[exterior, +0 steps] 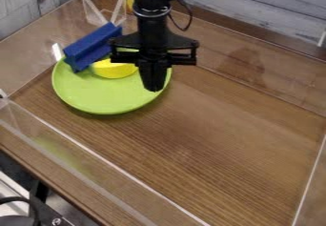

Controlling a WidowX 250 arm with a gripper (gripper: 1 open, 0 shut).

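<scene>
My black gripper [152,77] hangs over the right part of a green plate [95,94], fingers pointing down, shut, with nothing seen between them. A yellow object [114,71] lies on the plate behind and left of the gripper, partly hidden by it. A blue block [90,45] sits at the plate's back left; whether it rests on the plate's rim is hard to tell.
The wooden table [223,144] is clear to the right and front. A clear low wall runs along the left side, and white panels [254,6] stand at the back.
</scene>
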